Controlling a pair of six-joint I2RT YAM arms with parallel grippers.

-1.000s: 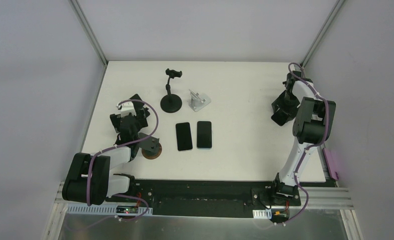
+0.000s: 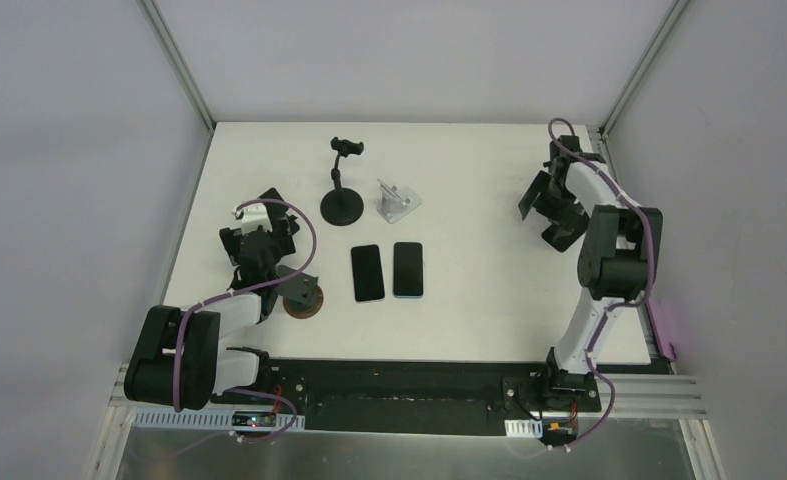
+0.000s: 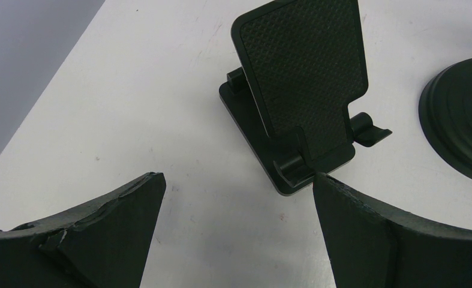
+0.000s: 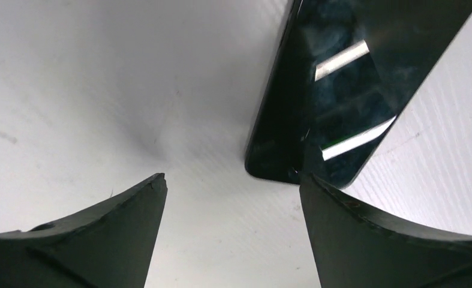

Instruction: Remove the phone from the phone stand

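Observation:
A black phone (image 4: 365,78) lies flat on the white table at the right, its screen reflecting two light strips. My right gripper is over the table beside the phone's near end, its fingers spread and nothing held between them; the tip of one finger (image 4: 341,222) overlaps the phone's corner in the right wrist view. My left gripper stands open and empty. Beyond it is an empty black phone stand (image 3: 305,66), clear of the fingers. In the top view the left arm partly covers this stand (image 2: 273,200).
A round-based black stand (image 2: 342,207) and a silver holder (image 2: 397,205) stand at the back, both without a phone. Two dark phones (image 2: 367,273) lie side by side in front. A wood-based stand (image 2: 303,304) sits near the left arm. The table's centre right is free.
My right gripper has shifted left and slightly towards the back, and its fingers have spread. More of the phone beside it now shows from above. The left arm has stayed still.

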